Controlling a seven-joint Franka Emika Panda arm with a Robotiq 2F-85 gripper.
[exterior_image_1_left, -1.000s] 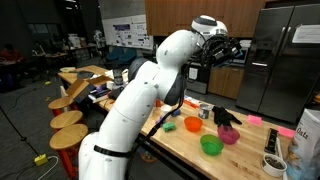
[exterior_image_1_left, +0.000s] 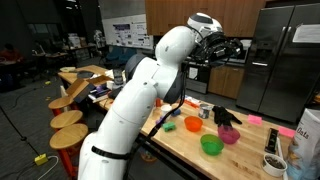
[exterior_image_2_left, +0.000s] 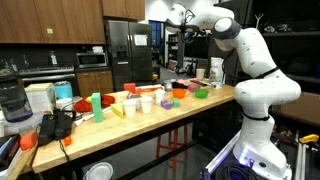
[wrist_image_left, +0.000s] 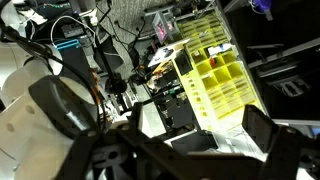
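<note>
High above the table, my gripper (exterior_image_1_left: 232, 47) is raised at the end of the white arm. In the wrist view two dark fingers (wrist_image_left: 258, 125) stand apart, with nothing visible between them, so the gripper looks open. Below on the wooden table are a green bowl (exterior_image_1_left: 211, 145), an orange bowl (exterior_image_1_left: 193, 124) and a pink bowl (exterior_image_1_left: 229, 135). A black item (exterior_image_1_left: 226, 117), perhaps cloth, lies near the pink bowl. The gripper touches none of these.
A white bag-like item (exterior_image_1_left: 304, 145) and a small white-rimmed dish (exterior_image_1_left: 274, 164) stand at the right. A green box (exterior_image_2_left: 97, 106) and several other things occupy the table's far end. Yellow bins (wrist_image_left: 222, 85) show beyond the gripper.
The gripper end of the arm has shifted slightly and turned a little. The table objects look unmoved.
</note>
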